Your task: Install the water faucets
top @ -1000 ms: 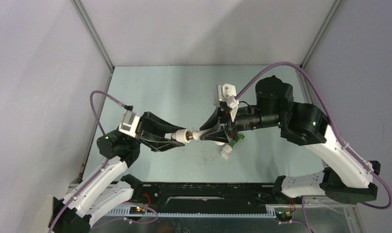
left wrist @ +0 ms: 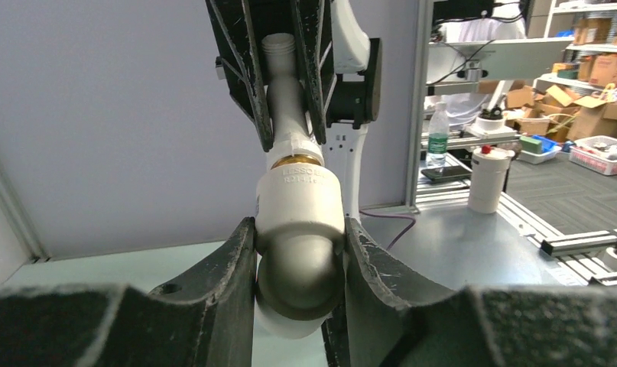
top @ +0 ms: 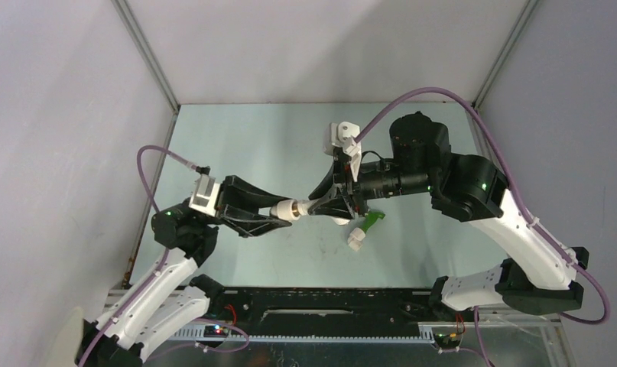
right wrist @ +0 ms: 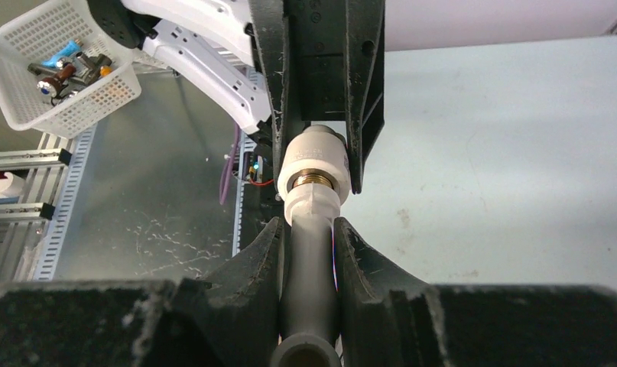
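Observation:
Over the middle of the table, a white elbow fitting (top: 284,210) is pinched between the fingertips of my left gripper (top: 278,211); the left wrist view shows both fingers (left wrist: 240,264) against its sides. The faucet's white pipe (left wrist: 290,115) meets the fitting end on, with a narrow brass thread (right wrist: 313,178) showing between them. My right gripper has its fingers close along both sides of the faucet's grey-looking body (right wrist: 309,267). Whether they touch it is hard to tell. The two grippers face each other nearly in line.
A second faucet with a green handle (top: 375,217) and a white fitting (top: 356,239) lies on the table below the right gripper. A white basket (right wrist: 99,95) of small parts stands off the table. Much of the tabletop (top: 290,138) is clear.
The right gripper and arm have shifted a little left and rolled slightly. Less brass thread shows between pipe and fitting than a second ago. The left gripper has barely moved.

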